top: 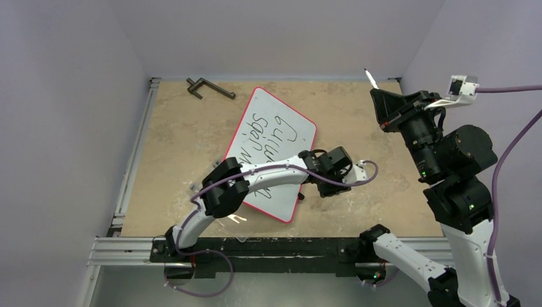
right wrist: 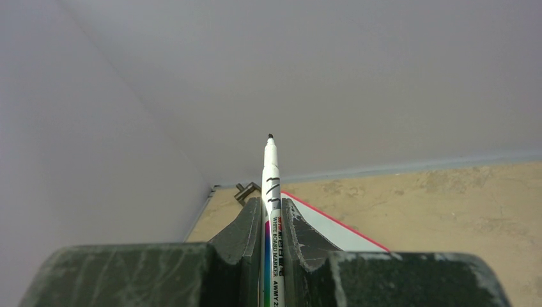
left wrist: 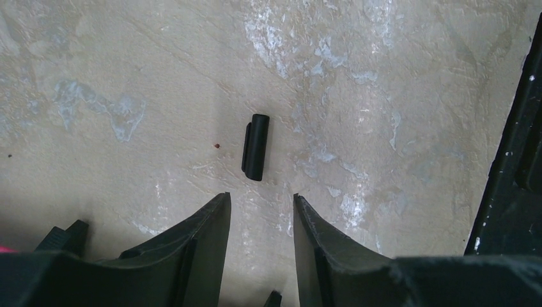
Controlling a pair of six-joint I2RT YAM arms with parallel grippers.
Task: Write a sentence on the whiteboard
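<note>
The whiteboard (top: 291, 125), edged in red, lies slanted on the table with black handwriting on it; my left arm covers part of the writing. In the right wrist view a white marker (right wrist: 271, 167) points upward with its dark tip bare, and my right gripper is shut on it. On the tabletop ahead of my left gripper lies a small black marker cap (left wrist: 257, 147). The left fingers are apart with nothing between them. From the top, the cap is hidden under the left gripper.
At the back left lies a dark angular bracket (top: 211, 87). A small black piece (top: 301, 196) sits by the whiteboard's right edge. The tabletop (top: 345, 115) is bare at the back right.
</note>
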